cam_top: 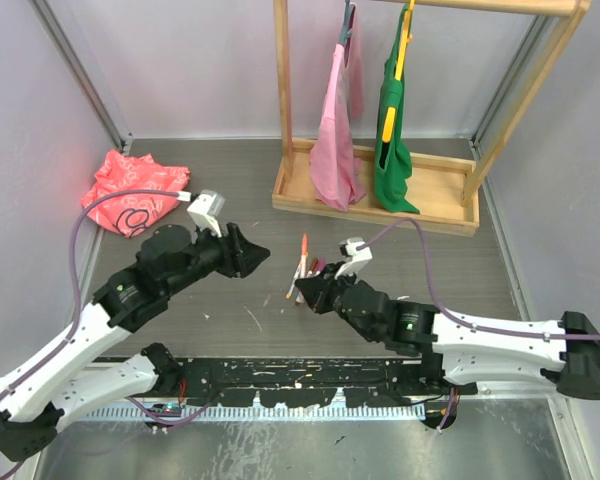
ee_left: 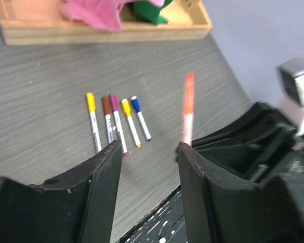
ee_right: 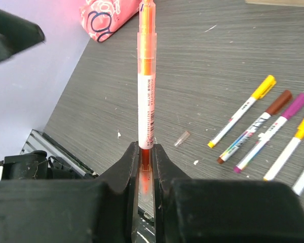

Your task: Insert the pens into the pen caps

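My right gripper (cam_top: 320, 293) is shut on an upright orange pen (ee_right: 146, 106), seen above the table in both wrist views. A clear sleeve surrounds its upper part. My left gripper (cam_top: 242, 262) stands open and empty, left of the right one, its fingers (ee_left: 95, 202) apart. On the table lie several marker pens: a yellow one (ee_right: 243, 109), a brown one (ee_right: 248, 132), a purple one (ee_right: 275, 127), another yellow one (ee_right: 289, 148) and a blue one (ee_left: 142, 119).
At the back stands a wooden rack (cam_top: 440, 225) with pink and green garments hanging from it. A pink bag (cam_top: 120, 185) lies at the back left. A small clear piece (ee_right: 181, 139) lies on the bare table left of the pens.
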